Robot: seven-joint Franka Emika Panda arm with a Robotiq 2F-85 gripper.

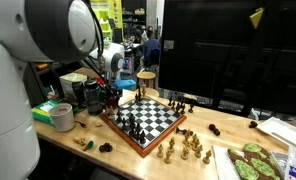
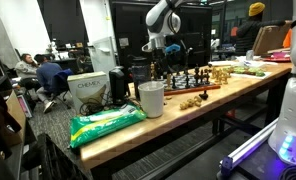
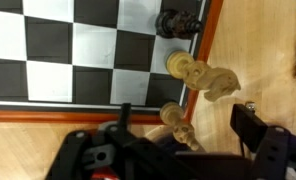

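The chessboard (image 1: pixel 160 119), with black and white squares and a brown frame, lies on the wooden table. In the wrist view, my open gripper spans the board's corner. A tan chess piece (image 3: pixel 176 120) shows between the spread fingers, and neither finger visibly touches it. Just beyond the fingers, a taller tan piece (image 3: pixel 220 80) leans across the view over the frame's edge. A dark piece (image 3: pixel 178 24) stands on the board farther up. From the exterior, the arm covers much of the gripper's surroundings.
Several tan pieces (image 1: pixel 185 144) stand on the table right of the board, near a tray of green-topped items (image 1: pixel 250 162). A white mug (image 1: pixel 62 117) is on the left. A green bag (image 2: pixel 106 124) and a box (image 2: pixel 88 92) sit at the table's end.
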